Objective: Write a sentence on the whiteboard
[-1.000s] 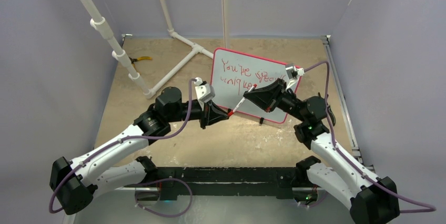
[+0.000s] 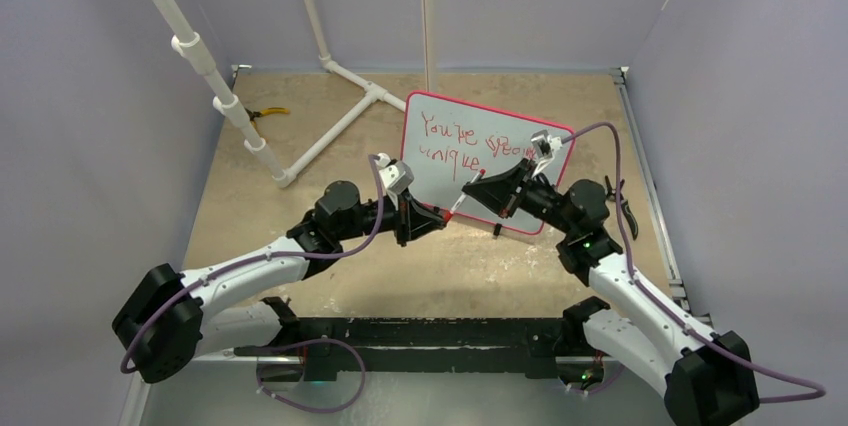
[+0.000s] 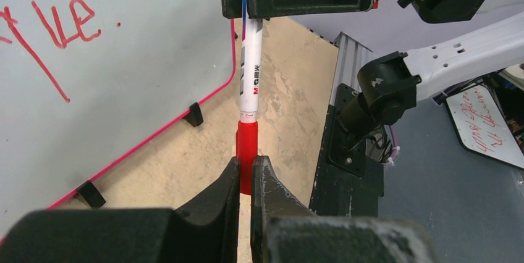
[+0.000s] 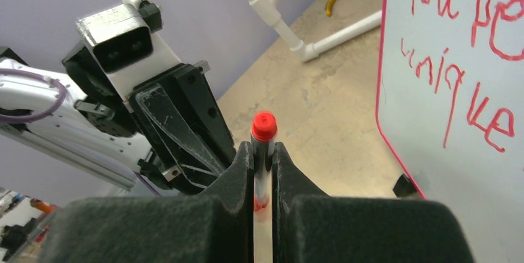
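Observation:
A white marker with a red cap [image 3: 247, 142] spans the gap between my two grippers, in front of the whiteboard [image 2: 425, 174]. My left gripper is shut on the red cap. Higher on the white barrel, my right gripper [image 2: 474, 189] is shut; in the right wrist view the marker's red tail end [image 4: 264, 126] sticks up between its fingers. Red handwriting [image 2: 450, 131] fills two lines on the board, the lower reading "unique", followed by a small red dot [image 3: 118, 25]. My right arm hides part of the upper line's end.
Yellow-handled pliers [image 2: 268, 112] lie at the back left beside white pipes [image 2: 340, 132]. Black-handled pliers [image 2: 627, 211] lie at the right edge. Small black clips [image 3: 193, 115] hold the board's lower edge. The front of the table is clear.
My left gripper has moved slightly right, further onto the marker's cap end. My right gripper has shifted a little, and the right wrist has turned slightly. The writing looks unchanged.

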